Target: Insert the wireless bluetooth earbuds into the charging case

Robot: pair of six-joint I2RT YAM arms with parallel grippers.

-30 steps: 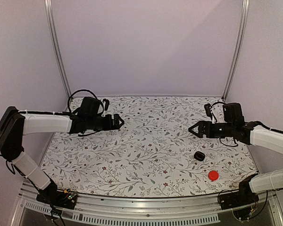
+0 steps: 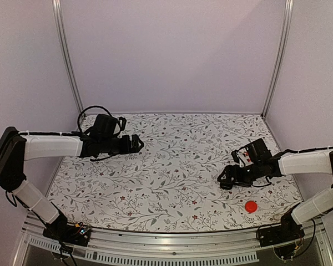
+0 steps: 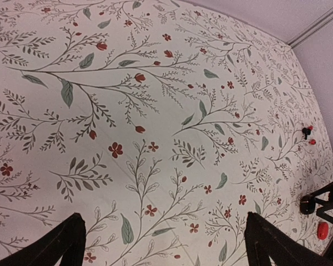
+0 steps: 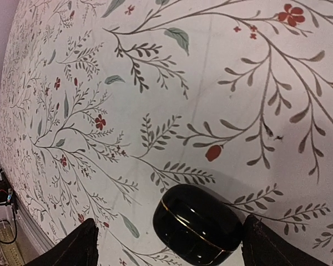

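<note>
The charging case is a glossy black rounded box with a thin gold seam, lid shut, resting on the table. In the right wrist view it sits between the fingers of my right gripper, close against the right finger, with a gap to the left one. The top view shows the right gripper low over the case. My left gripper stands open and empty, well away at the left. Small black and red pieces, perhaps the earbuds, lie beyond the case; the right arm mostly covers them from above.
A flat red disc lies toward the front right, near the case. The patterned tabletop is clear between the arms. Pale walls stand at the back and both sides.
My right gripper has come down and forward onto the case. The case has shifted slightly left with it. The left arm is practically still.
</note>
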